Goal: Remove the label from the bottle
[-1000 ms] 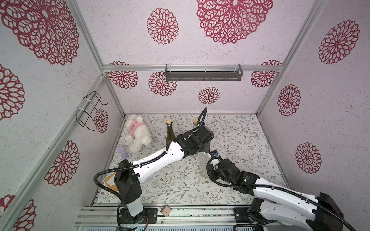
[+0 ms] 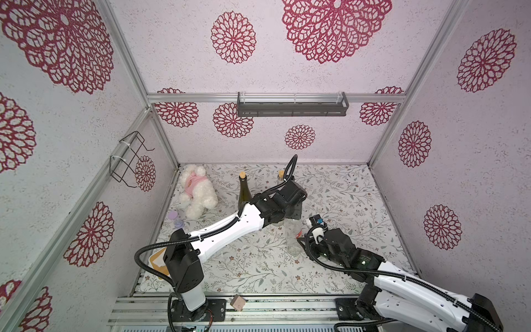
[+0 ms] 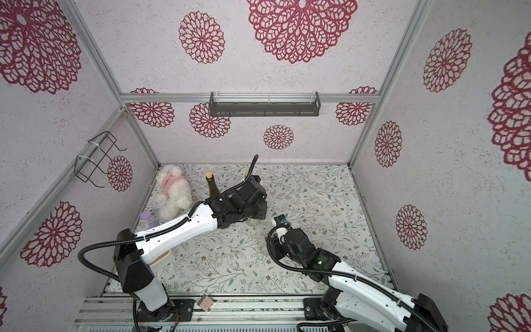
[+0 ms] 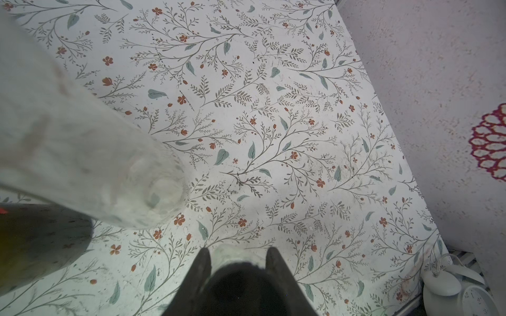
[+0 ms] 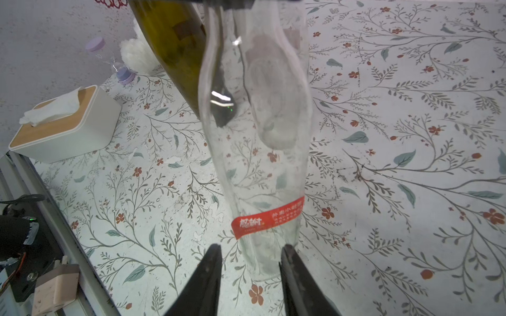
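Observation:
A clear bottle [image 5: 258, 152] with a red-and-white label [image 5: 267, 216] low on its side hangs upright in the middle, also seen in the top left view [image 2: 294, 238]. My left gripper is shut on the bottle's top, which is hard to see in its own view. My right gripper stands open just in front of the label, nothing between its fingers.
A dark green bottle [image 2: 244, 191], a white plush toy [image 2: 196, 191], a small purple-capped hourglass [image 5: 97, 47] and a tissue box [image 5: 68, 126] stand on the left and behind. The table's right part [image 2: 370, 204] is clear.
My right arm has moved a little to the right, back from the bottle, uncovering more of it. My left arm holds still.

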